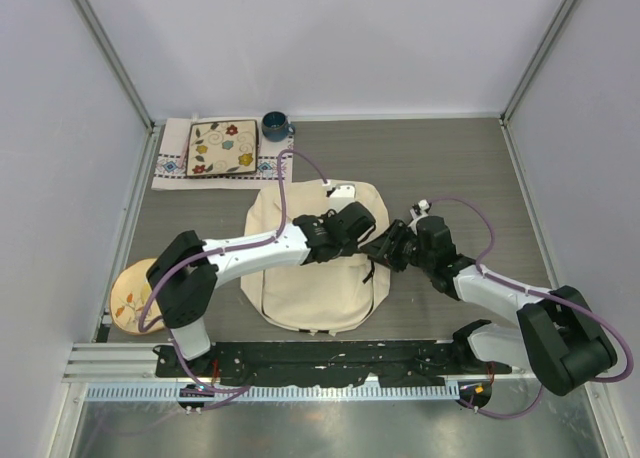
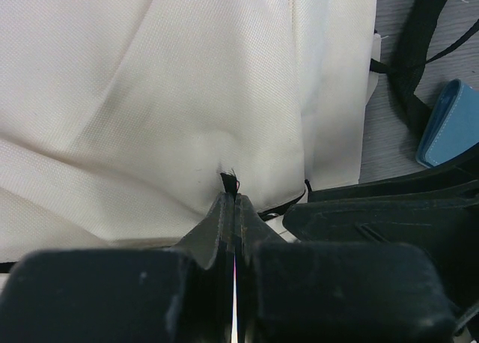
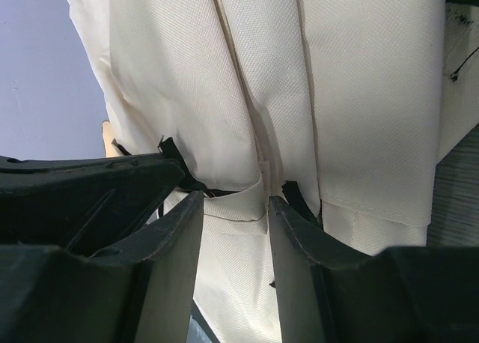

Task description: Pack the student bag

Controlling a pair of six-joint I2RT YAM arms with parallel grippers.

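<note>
The cream cloth bag (image 1: 310, 300) lies flat in the middle of the table. At its right side my left gripper (image 1: 366, 246) is shut on a thin black tab (image 2: 230, 183), whose frayed end pokes out past the fingertips. The same black tab (image 3: 171, 147) shows in the right wrist view, running down to the bag's opening. My right gripper faces it with its fingers apart, a fold of cream fabric (image 3: 243, 206) lying between or just beyond them. Beside its right finger lies another black tab (image 3: 298, 201).
A blue case (image 2: 451, 123) lies right of the bag, beside a black strap (image 2: 413, 55). At the back left are a flowered pouch (image 1: 222, 148) on a patterned cloth (image 1: 172, 166) and a blue mug (image 1: 275, 127). A round plate (image 1: 130, 296) sits front left. The back right is clear.
</note>
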